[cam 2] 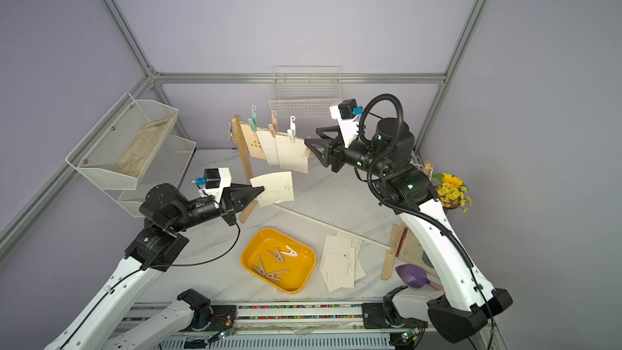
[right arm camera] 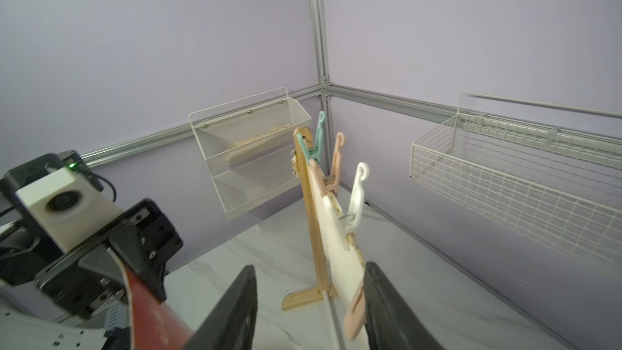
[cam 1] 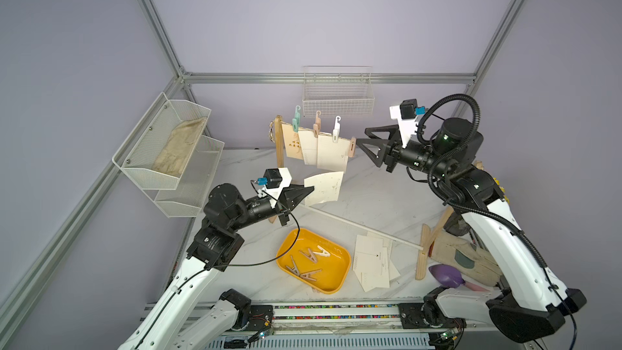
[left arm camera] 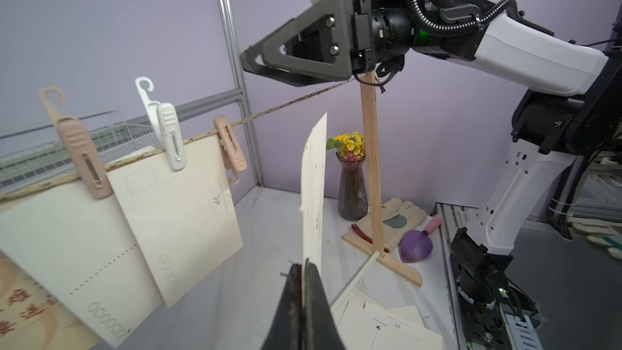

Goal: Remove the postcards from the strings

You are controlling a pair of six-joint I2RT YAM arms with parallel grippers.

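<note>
A cream postcard point(cam 1: 326, 188) hangs free of the string, its edge pinched by my shut left gripper point(cam 1: 311, 189), in front of and below the line. Three postcards still hang on the string point(left arm camera: 285, 105): a floral one point(cam 1: 292, 144), a plain middle one point(cam 1: 308, 147) and a plain right one point(cam 1: 332, 154). Green point(cam 1: 296, 119), pink point(cam 1: 316, 123) and white point(cam 1: 336, 129) pegs stand along the line, with a tan peg point(left arm camera: 230, 147) farther right. My right gripper is open near the tan peg; nothing is gripped between its fingers.
A yellow tray point(cam 1: 344, 272) holds several loose pegs. Beside it lies a loose stack of postcards point(cam 1: 371, 259). Wooden posts point(left arm camera: 370, 168) carry the string, with a white rod point(cam 1: 362, 225) across the table. Gloves and a purple object point(cam 1: 445, 275) lie right.
</note>
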